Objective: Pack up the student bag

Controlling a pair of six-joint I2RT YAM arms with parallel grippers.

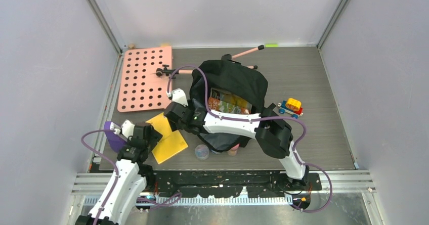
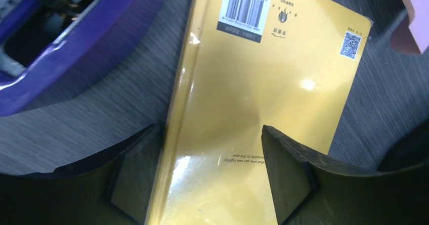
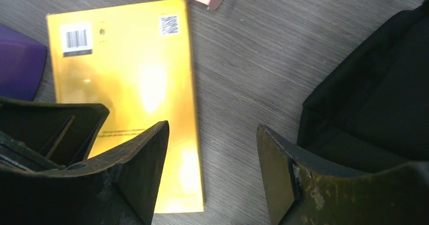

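A yellow book (image 1: 169, 141) lies flat at front left, its barcode side up (image 2: 283, 78). My left gripper is low over its spine edge, fingers part open on either side of that edge; nothing is clearly held. My right gripper stands open above the book's right edge and bare table. The black bag (image 1: 230, 78) lies open at centre with colourful books inside. A purple object (image 2: 101, 58) lies left of the yellow book.
A pink pegboard (image 1: 139, 78) fills the back left. A toy car (image 1: 291, 108) sits at right. A clear cup (image 1: 201, 152) stands at the front beside the bag. Pink rods with dark tips stick out behind the bag.
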